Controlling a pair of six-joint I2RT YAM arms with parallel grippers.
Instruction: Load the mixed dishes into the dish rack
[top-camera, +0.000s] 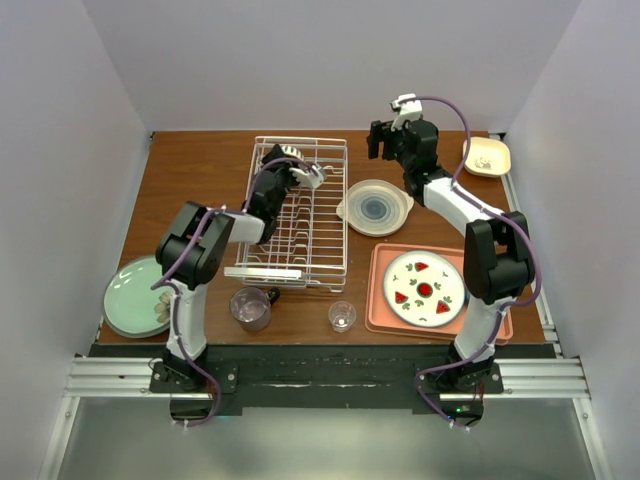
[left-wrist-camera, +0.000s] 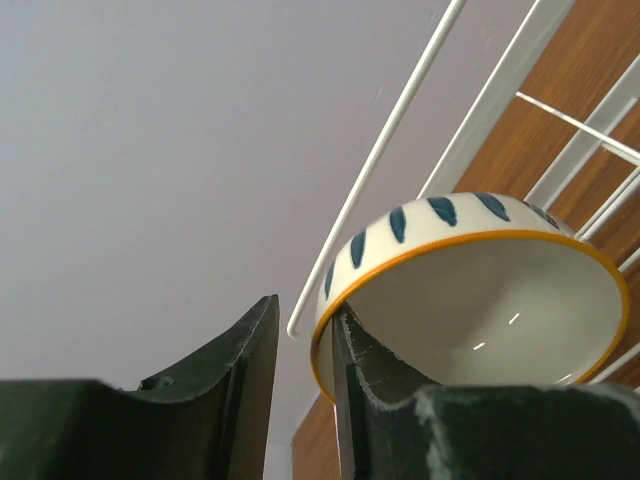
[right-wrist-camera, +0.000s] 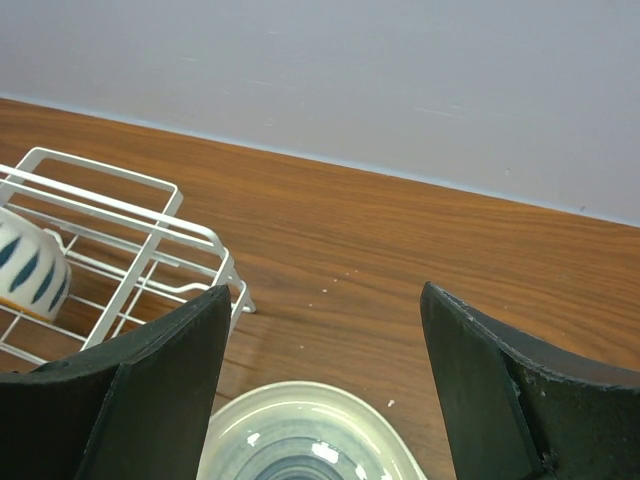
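Note:
A white bowl (left-wrist-camera: 480, 300) with blue leaf marks and an orange rim leans on its side among the wires at the back of the white dish rack (top-camera: 345, 200). My left gripper is part open at the bowl's near edge. One finger (left-wrist-camera: 350, 370) overlaps the rim in view, while the other stands clear of it across a gap. From above, the left arm largely covers the bowl (top-camera: 294, 153). My right gripper hangs open and empty behind the clear plate (right-wrist-camera: 310, 420), right of the rack.
Green plates (top-camera: 135, 300) lie at far left. A dark mug (top-camera: 250, 308) and a clear glass (top-camera: 342, 316) stand before the rack. At right, a patterned plate (top-camera: 423, 288) sits on an orange tray (top-camera: 378, 318); a cream dish (top-camera: 487, 157) rests in the back corner.

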